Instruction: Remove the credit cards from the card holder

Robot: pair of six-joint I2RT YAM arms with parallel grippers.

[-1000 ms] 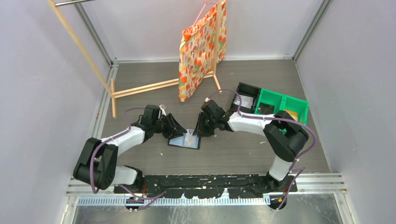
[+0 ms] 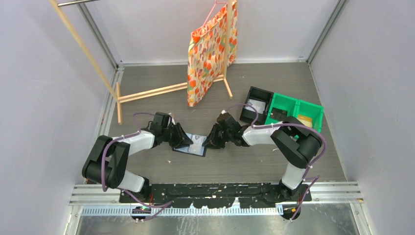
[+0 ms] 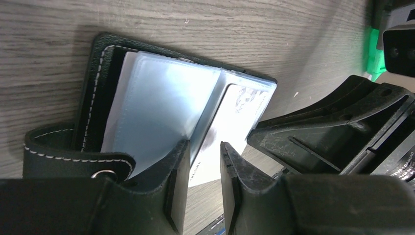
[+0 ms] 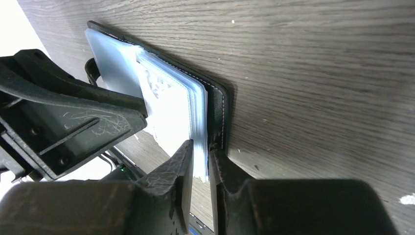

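Note:
The black card holder point(image 2: 191, 151) lies open on the table, with blue clear sleeves point(image 3: 161, 98) and a white card point(image 3: 230, 122) inside one. My left gripper hovers over the sleeves, fingertips part open at the white card's edge. My right gripper is at the other end of the holder, fingertips slightly apart at the edge of the sleeves. In the left wrist view the strap with its snap lies at lower left. I cannot tell if anything is between either pair of fingers.
A black bin point(image 2: 252, 93) and green bins point(image 2: 308, 105) stand at the back right. A wooden rack point(image 2: 151, 93) with an orange patterned cloth stands at the back. The table between them and the front edge is mostly clear.
In the top view both arms have shifted slightly toward the front, and the card holder has moved a little to the left.

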